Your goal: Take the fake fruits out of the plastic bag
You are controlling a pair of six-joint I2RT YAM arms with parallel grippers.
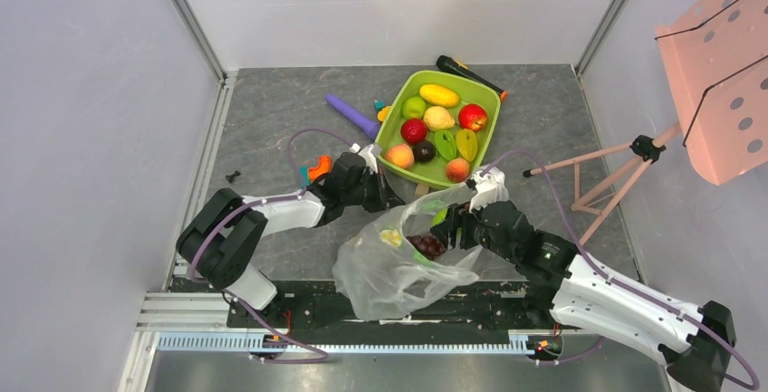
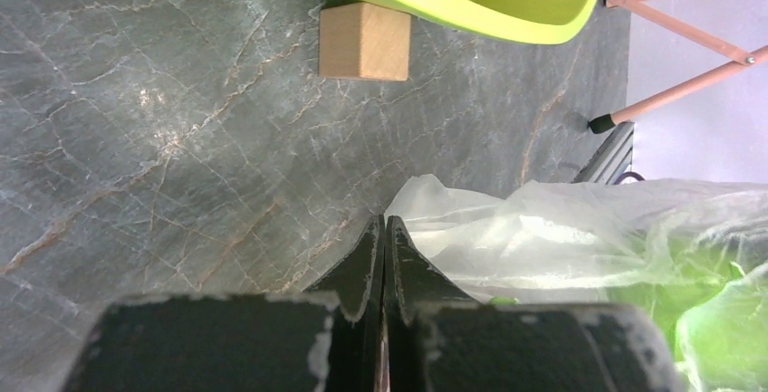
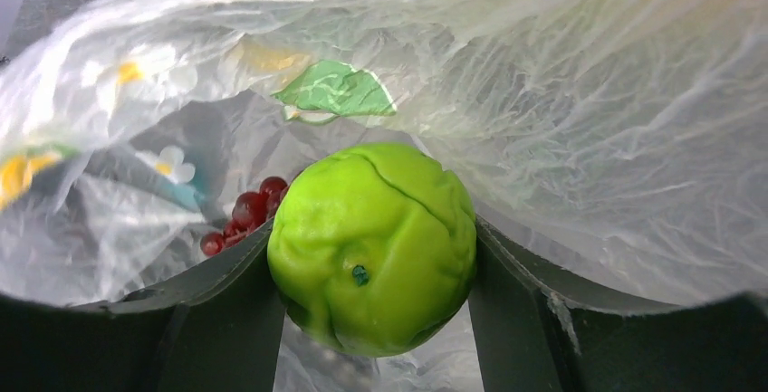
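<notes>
In the right wrist view, my right gripper is shut on a round, lobed green fruit, held at the mouth of the plastic bag. Behind it, dark red grapes lie inside the bag. The translucent plastic bag sags at the front of the table, its mouth partly spread. My left gripper is shut, and the bag's edge gathers at its tips, apparently pinched there. More green shows through the plastic on the right of the left wrist view.
A green basket with several fruits stands behind the bag, a wooden block by its near side. A purple stick, an orange piece and a black microphone-like object lie around it. Pink stand legs occupy the right.
</notes>
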